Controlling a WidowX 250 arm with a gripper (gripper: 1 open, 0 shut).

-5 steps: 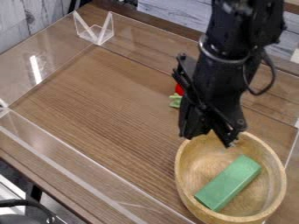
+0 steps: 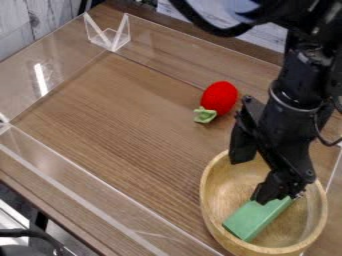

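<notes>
My black gripper (image 2: pixel 267 160) is low over a tan bowl (image 2: pixel 214 200) at the lower right, its fingers open. A green block (image 2: pixel 251 220) lies in the bowl just below the fingers, partly hidden by them. A red strawberry-like object (image 2: pixel 219 97) with green leaves lies on the wooden table (image 2: pixel 107 130), left of and behind the gripper.
A clear plastic holder (image 2: pixel 110 32) stands at the back left. The left and middle of the table are bare. A pale wall runs behind, and the table's edge is at the lower left.
My gripper has moved right and down into the bowl over the green block, uncovering the red object.
</notes>
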